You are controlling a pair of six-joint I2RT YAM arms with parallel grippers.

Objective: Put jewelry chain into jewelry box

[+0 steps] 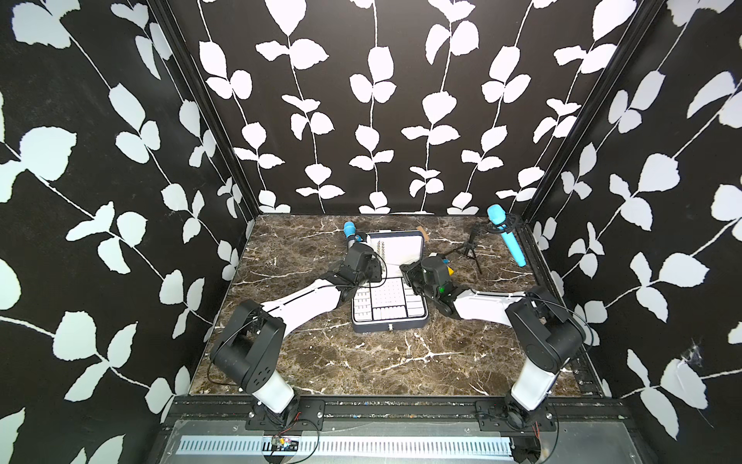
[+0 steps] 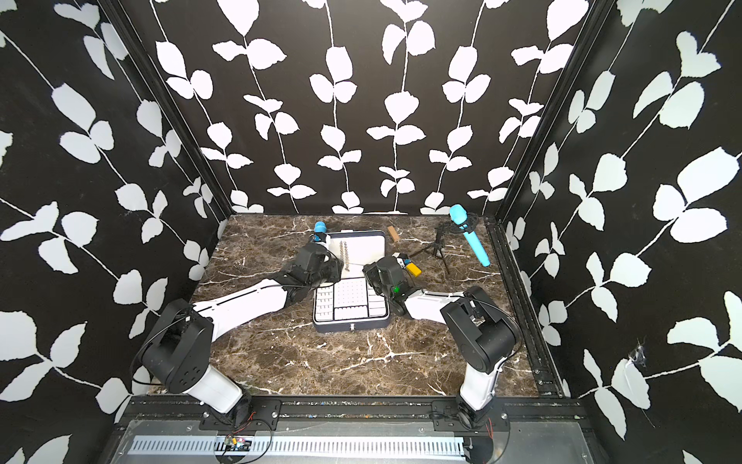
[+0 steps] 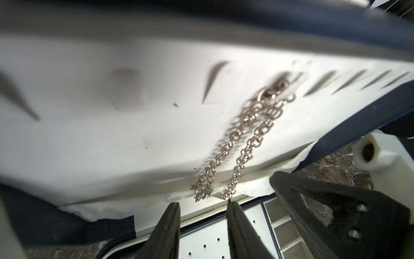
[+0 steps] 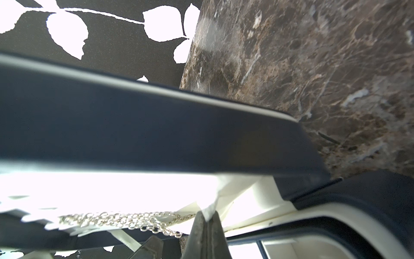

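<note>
The jewelry box (image 1: 390, 315) lies open, its white-lined lid (image 1: 405, 246) at the back and its divided tray toward me. Several loops of silvery chain (image 3: 241, 129) hang on the inside of the lid, their lower ends at the lining's pocket edge. Just short of those ends, my left gripper stands open with nothing between its fingers. On the lid's right side, my right gripper is shut on the edge of the white lining (image 4: 210, 204), which is drawn to a point at its tips. The chain (image 4: 129, 220) shows left of it.
A blue microphone (image 1: 507, 236) on a black tripod (image 1: 467, 249) stands at the back right. Beside the right gripper lies a yellow object (image 2: 413, 269). Another blue-topped item (image 1: 350, 229) is behind the left arm. The front of the table is clear.
</note>
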